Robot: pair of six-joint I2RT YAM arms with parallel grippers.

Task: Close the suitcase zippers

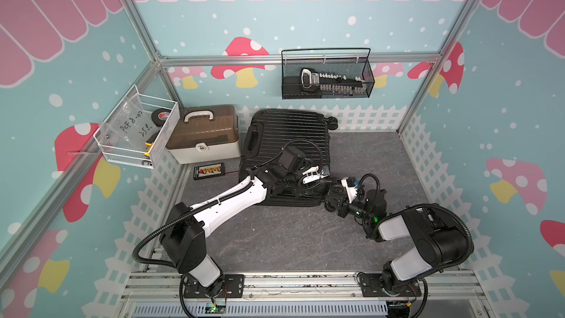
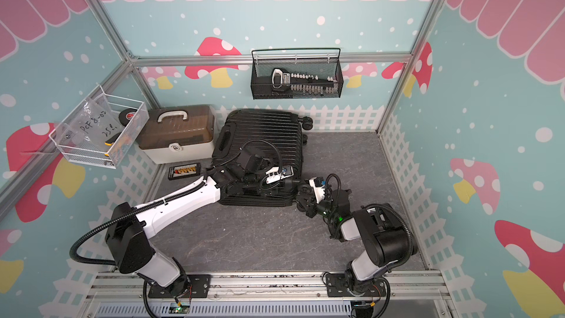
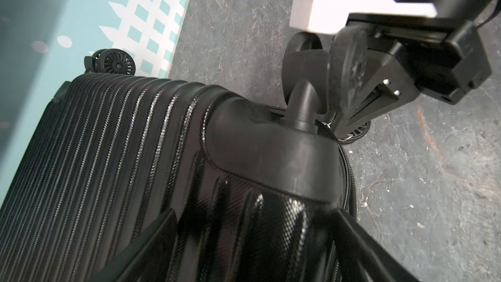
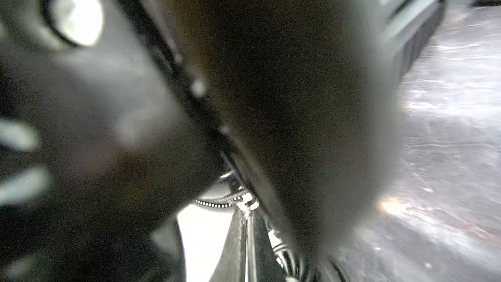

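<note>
A black ribbed suitcase [image 1: 288,126] lies flat on the floor. Over its front right corner, my left gripper is open, the fingers spread above the ribbed shell with nothing between them. My right gripper is shut beside the wheels at that corner, low by the suitcase's side. Right at its tips, in the right wrist view, there is a small bright metal piece [image 4: 249,199] and a strip of zipper teeth [image 4: 213,204]; whether the fingers pinch the metal piece I cannot tell. A blurred caster wheel [image 4: 292,99] hides much of that view.
In the left wrist view a caster wheel [image 3: 347,68] stands close against the right gripper's fingers. A brown-lidded toolbox [image 1: 203,132] and a small black case [image 1: 209,170] sit left of the suitcase. Floor in front and to the right is free.
</note>
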